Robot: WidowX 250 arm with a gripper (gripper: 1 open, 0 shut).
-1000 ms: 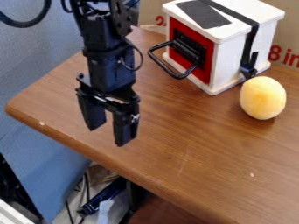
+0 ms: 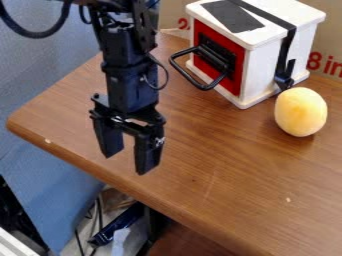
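My black gripper (image 2: 128,148) hangs over the left part of the wooden table, its two fingers apart with nothing between them. To its right and farther back stands a white toy box (image 2: 263,80) with a red front panel (image 2: 222,62), a black handle and black straps. A yellowish, egg-shaped object (image 2: 301,111) rests on the table at the right, in front of the box.
The bare wooden table (image 2: 227,190) is clear in the middle and front. Its edge runs along the lower left, with cables and clutter on the floor below. A cardboard sheet stands behind the box.
My gripper has shifted very slightly from where it was a second ago. The box and the yellowish object have not moved.
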